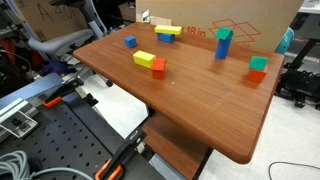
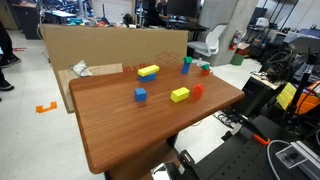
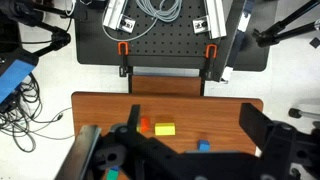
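A yellow block (image 1: pixel 145 58) lies beside a red block (image 1: pixel 158 67) on the brown table, with a single blue block (image 1: pixel 130 41) farther left. Toward the back, a yellow block (image 2: pixel 149 70) rests on a blue one (image 2: pixel 147 77). Another stack has a green block (image 1: pixel 224 33) on a tall blue block (image 1: pixel 222 48). Near the table's end, a green block (image 1: pixel 259 63) tops a red one (image 1: pixel 257 75). High above the table, my gripper stands open, its dark fingers apart with nothing held between them. Its body hides part of the table.
A cardboard panel (image 2: pixel 110 48) stands along the table's back edge. The black perforated workbench (image 3: pixel 190 52), carrying cables and clamps, is separated from the brown table (image 3: pixel 230 104) by a gap. The table's near side is mostly clear.
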